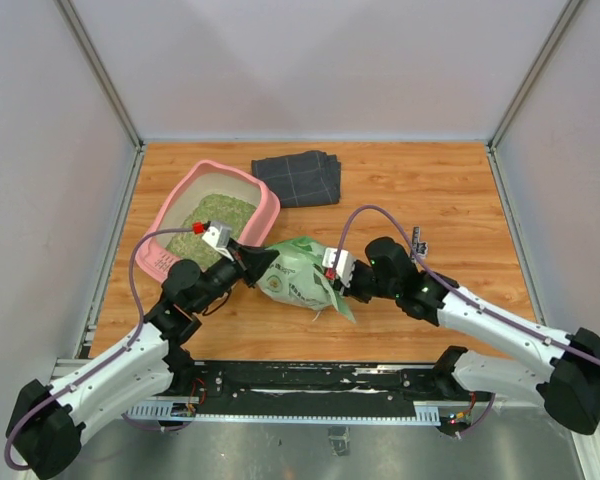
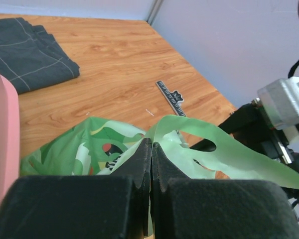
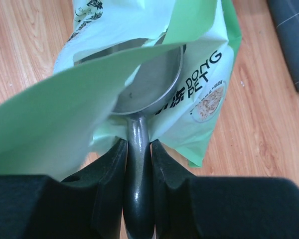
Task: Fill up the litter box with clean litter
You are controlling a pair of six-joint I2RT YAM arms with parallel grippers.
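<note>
In the top view the pink litter box [image 1: 264, 205] stands at the left with greenish litter [image 1: 223, 213] on its floor. The green-and-white litter bag [image 1: 295, 275] lies right of it. My left gripper is shut on the bag's edge, whose pale film gathers at the fingertips. My right gripper is shut on the dark handle of a metal scoop [image 3: 154, 82]. The scoop's bowl sits in the bag's opening, partly covered by a loose green flap. What lies deeper in the bag is hidden.
A folded dark grey cloth [image 1: 298, 178] lies behind the bag. Off to the right is a small black-and-white strip [image 1: 416, 243]. The wooden table [image 1: 430, 185] is clear at the back right and along the front.
</note>
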